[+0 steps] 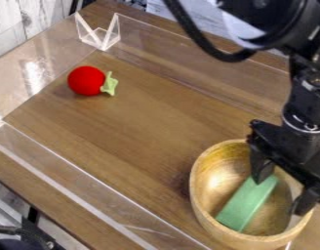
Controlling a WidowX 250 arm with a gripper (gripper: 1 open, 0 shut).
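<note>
A black gripper [280, 181] hangs open at the right, its fingers above and just inside the rim of a wooden bowl [205, 186] near the bottom right. In the bowl lies a green block [245, 203], set diagonally and partly below the fingers. Nothing shows held between the fingers.
A red tomato-like object [86, 80] with a light green top lies at the upper left of the wooden table [124, 146]. A clear plastic holder [100, 31] stands at the back left. The middle of the table is clear.
</note>
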